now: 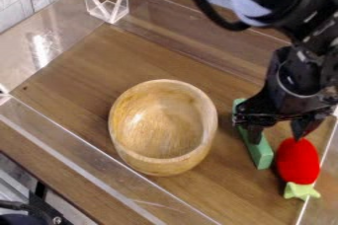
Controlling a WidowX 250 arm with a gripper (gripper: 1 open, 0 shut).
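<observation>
A green block lies on the wooden table, just right of a round wooden bowl. My black gripper hangs low over the upper part of the block, its fingers spread open; whether they touch the block cannot be told. A red plush vegetable with a pale green leafy end lies to the right of the block, just below the gripper.
Clear acrylic walls edge the table, with a clear crown-shaped piece at the top left. The upper left and middle of the table are bare.
</observation>
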